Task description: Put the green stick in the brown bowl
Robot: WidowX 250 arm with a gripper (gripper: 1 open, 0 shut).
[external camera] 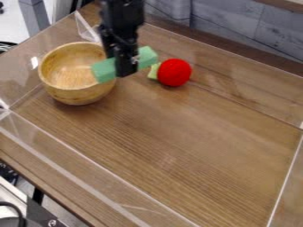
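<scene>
The green stick (104,71) is held in my gripper (122,62), its two ends showing on either side of the dark fingers. It hangs at the right rim of the brown bowl (69,94), with its left end overlapping the bowl's edge in the camera view. How high the stick is above the rim I cannot tell. The bowl stands at the upper left of the table and looks empty where its inside shows.
A red ball-like object (174,73) sits right of the gripper, with a small light green piece beside it. Clear plastic lies behind the bowl. The wooden table (178,151) is bare in front and to the right.
</scene>
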